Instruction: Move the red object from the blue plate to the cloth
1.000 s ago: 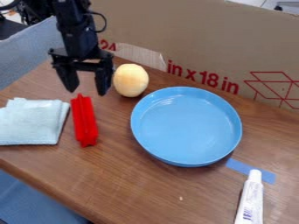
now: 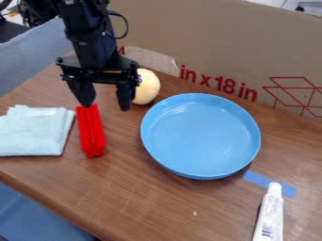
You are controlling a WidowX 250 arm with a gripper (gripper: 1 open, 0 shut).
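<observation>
Long and narrow, the red object (image 2: pixel 90 132) lies on the wooden table between the cloth and the plate, close to the cloth's right edge. The pale blue folded cloth (image 2: pixel 34 131) rests at the left. To the right, the blue plate (image 2: pixel 201 136) is empty. My black gripper (image 2: pixel 105 105) hangs over the far end of the red object with its fingers spread wide. One finger (image 2: pixel 83 92) comes down by the object's far tip, the other stands to the right, over bare table. Nothing shows held between them.
A round, pale yellow object (image 2: pixel 147 87) sits just behind and right of my gripper. A white tube (image 2: pixel 269 215) lies at the front right, near blue tape (image 2: pixel 280 186). A cardboard box (image 2: pixel 239 47) closes off the back. The front middle of the table is clear.
My gripper came nearer and lower toward the red object and shifted to the right, its fingers still spread. The red object, cloth and plate look unmoved.
</observation>
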